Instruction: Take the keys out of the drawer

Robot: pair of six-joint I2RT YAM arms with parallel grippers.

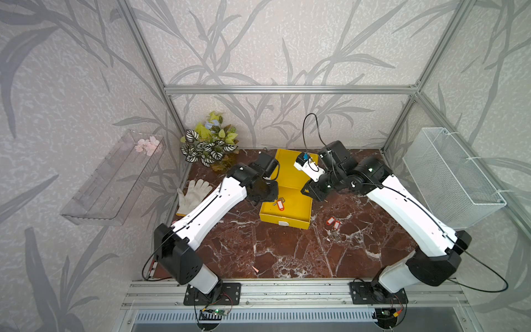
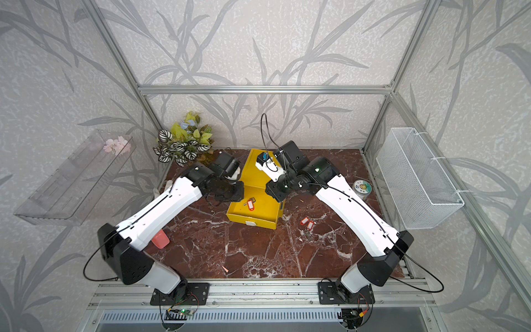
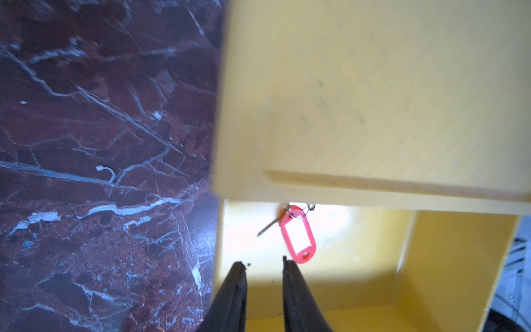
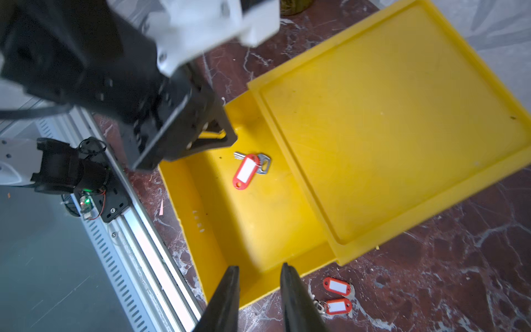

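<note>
A key with a red tag (image 1: pixel 280 204) lies on the floor of the open yellow drawer (image 1: pixel 284 217); the right wrist view shows it clearly (image 4: pixel 245 172), near the lid's edge. My left gripper hangs at the drawer's left side, fingers apart with nothing between them. My right gripper is over the drawer's right part, also open and empty. In the top views both gripper tips are largely hidden by their housings.
More red-tagged keys (image 1: pixel 334 224) lie on the marble table right of the drawer. A plant (image 1: pixel 213 141) and a glove (image 1: pixel 193 196) are at the left; a wire basket hangs at the right. The front table is fairly clear.
</note>
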